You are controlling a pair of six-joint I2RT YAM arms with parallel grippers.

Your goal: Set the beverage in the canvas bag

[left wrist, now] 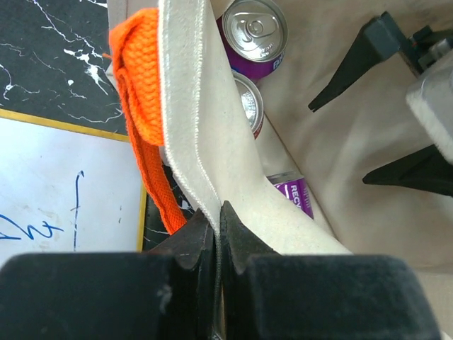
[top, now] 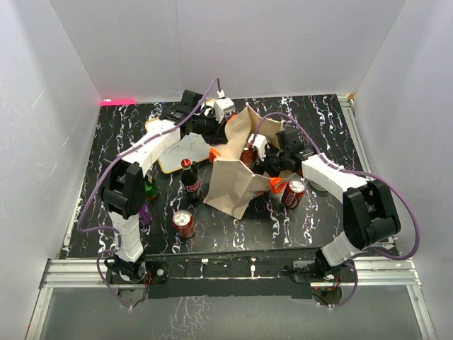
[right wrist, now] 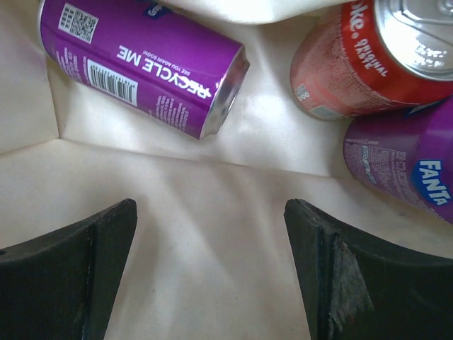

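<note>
The cream canvas bag (top: 226, 188) has orange handles and holds cans: a purple can on its side (right wrist: 141, 64), a red can (right wrist: 347, 64) and a purple Fanta can (right wrist: 403, 159). My left gripper is shut at the bag's folded rim, the cloth running to its fingertips. Inside the bag, my right gripper stands open above bare lining, nothing between its fingers.
A cola bottle (top: 191, 183), a red can (top: 183, 224), a green bottle (top: 151, 190) and a purple item stand on the left. A red can (top: 293, 195) stands right of the bag. A whiteboard (top: 172, 156) lies behind.
</note>
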